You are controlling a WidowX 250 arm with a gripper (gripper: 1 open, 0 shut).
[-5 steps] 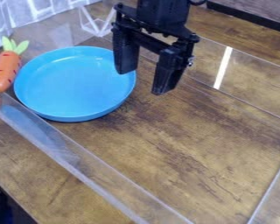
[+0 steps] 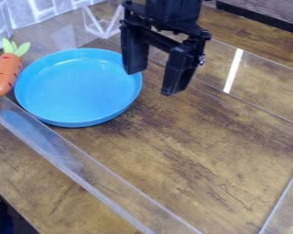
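The black gripper (image 2: 157, 64) hangs at the top centre, its two fingers wide apart with nothing visible between them, over the wooden surface just right of and above a blue plate (image 2: 70, 90). An orange toy carrot (image 2: 7, 69) with a green top lies at the far left, beside the plate.
Clear plastic walls edge the wooden work surface (image 2: 192, 164) along the left and right. The middle and lower right of the surface are bare. A dark strip shows at the top right corner.
The gripper has risen slightly since a second ago. The plate and carrot have not moved.
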